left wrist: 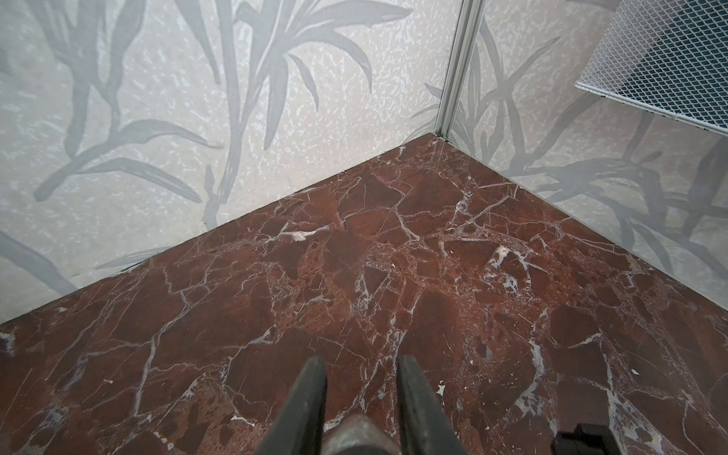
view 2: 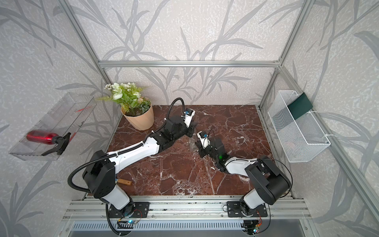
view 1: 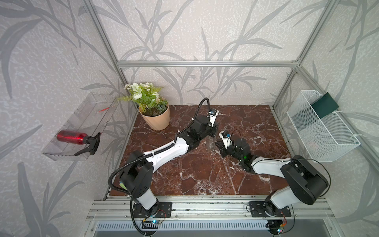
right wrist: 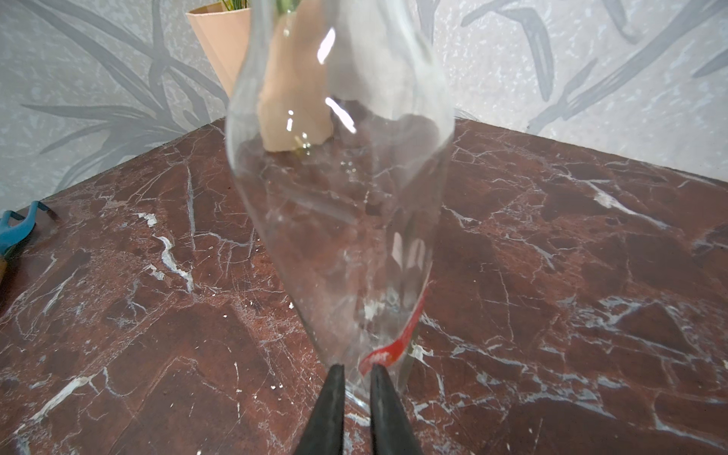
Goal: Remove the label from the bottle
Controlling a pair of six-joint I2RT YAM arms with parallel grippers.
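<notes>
A clear bottle point(right wrist: 333, 189) hangs over the table in the right wrist view, its outline narrowing downward. Low on its right side shows a red strip point(right wrist: 390, 352), apparently part of the label; the rest of the label cannot be made out. My left gripper is shut on the bottle, whose rounded end point(left wrist: 358, 436) shows between the fingers. Just below the strip is my right gripper, slightly open with a narrow gap between its fingertips. Whether it touches the strip I cannot tell. From above, the bottle point(view 1: 210, 143) is faint between both grippers.
A potted plant point(view 1: 156, 114) stands at the back left. On the left wall hangs a clear bin point(view 1: 88, 114) with a red bottle point(view 1: 71, 136); a white mesh basket point(view 1: 323, 130) hangs on the right. A wooden-handled item point(view 2: 124, 181) lies near the left arm's base. The table's front middle is clear.
</notes>
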